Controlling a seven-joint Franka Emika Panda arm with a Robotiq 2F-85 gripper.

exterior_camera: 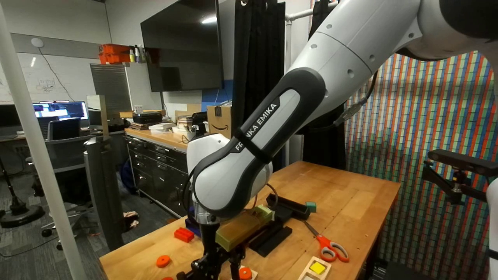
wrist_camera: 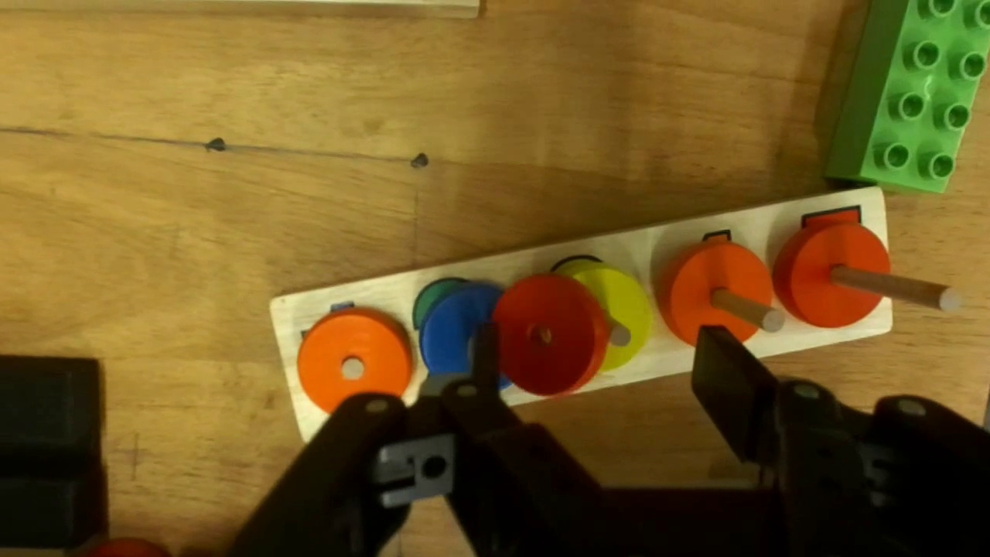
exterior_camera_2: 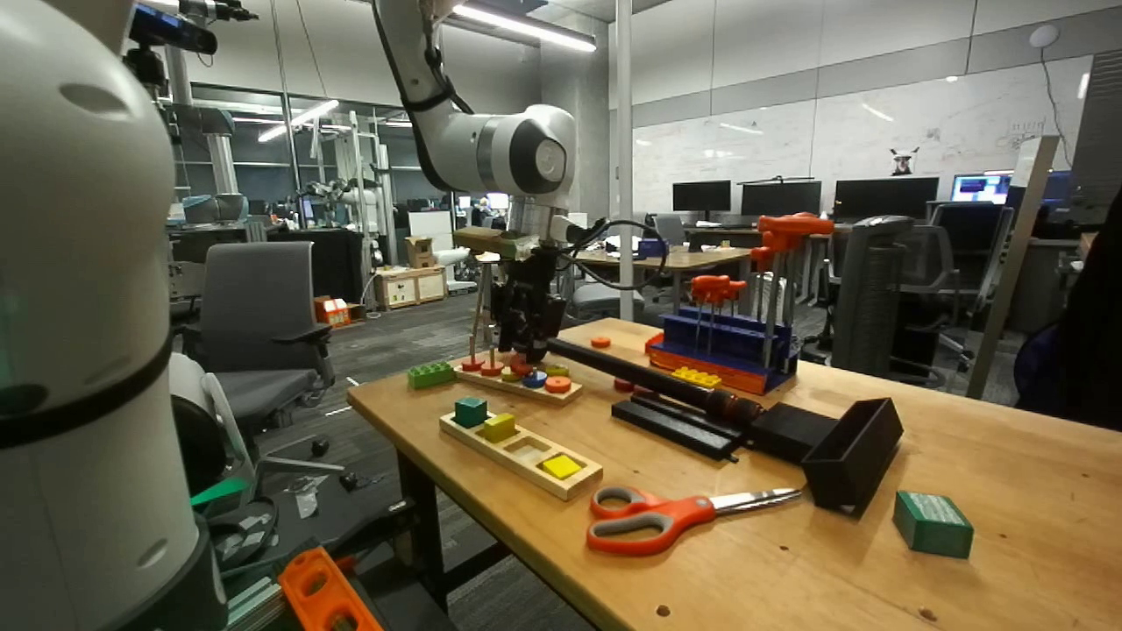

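Observation:
My gripper is open above a pale wooden peg board (wrist_camera: pixel 520 269). In the wrist view a red disc (wrist_camera: pixel 566 320) lies across a blue disc (wrist_camera: pixel 455 320) and a yellow disc (wrist_camera: pixel 626 302), its hole off the nearby peg. The left finger (wrist_camera: pixel 484 357) overlaps the red disc's left edge; I cannot tell whether they touch. The right finger (wrist_camera: pixel 724 381) stands clear of it. An orange disc (wrist_camera: pixel 343 348) sits round a peg at the left end. Two orange-red discs encircle tall pegs at the right end. A green disc (wrist_camera: pixel 431 297) is mostly hidden under the blue one.
A green toy brick (wrist_camera: pixel 905 102) lies by the board's right end. Nearby are a wooden shape tray (exterior_camera_2: pixel 526 463), orange-handled scissors (exterior_camera_2: pixel 657 526), a black open box (exterior_camera_2: pixel 857 452) and a blue tool rack (exterior_camera_2: pixel 726 335). Bare tabletop spreads toward the far right in exterior view 1.

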